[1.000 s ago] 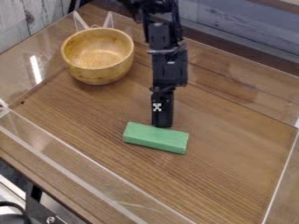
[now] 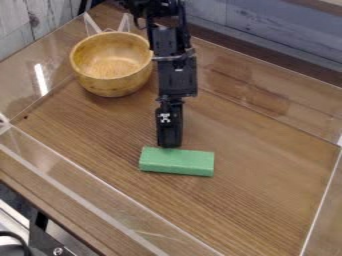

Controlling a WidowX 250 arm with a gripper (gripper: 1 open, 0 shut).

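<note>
A green block [image 2: 177, 161] lies flat on the wooden table in the lower middle of the camera view. My black gripper [image 2: 170, 140] hangs from above with its fingertips just at the block's far edge; whether they touch it, and how far apart they are, I cannot tell. A yellow wooden bowl [image 2: 110, 62] sits at the upper left, beside my arm.
The wooden table [image 2: 261, 180] is clear on the right and in front of the block. Pale edges bound it at the left and right, with a grey wall at the back.
My gripper has shifted a little to the left. The green block now lies more squarely, less slanted than a second ago.
</note>
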